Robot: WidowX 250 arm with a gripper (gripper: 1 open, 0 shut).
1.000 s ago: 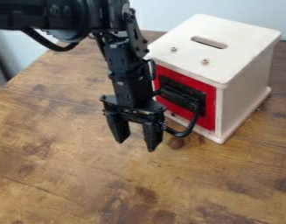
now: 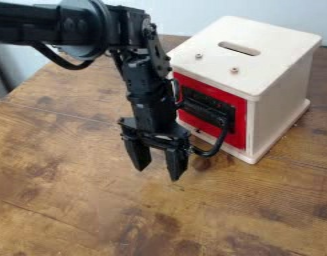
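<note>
My black gripper (image 2: 158, 165) hangs in the middle of the camera view, fingers pointing down and apart above the wooden table, with nothing visible between them. To its right and behind it stands a pale wooden box (image 2: 278, 115) with a slot and two small fittings on top. Its front has a red panel (image 2: 235, 142) with dark parts and a black handle on it, partly hidden by the arm.
The wooden table (image 2: 86, 200) is clear at the left and in the foreground. Its back left edge meets a light wall. The box takes up the back right.
The arm and gripper have shifted very slightly; the box stands unchanged.
</note>
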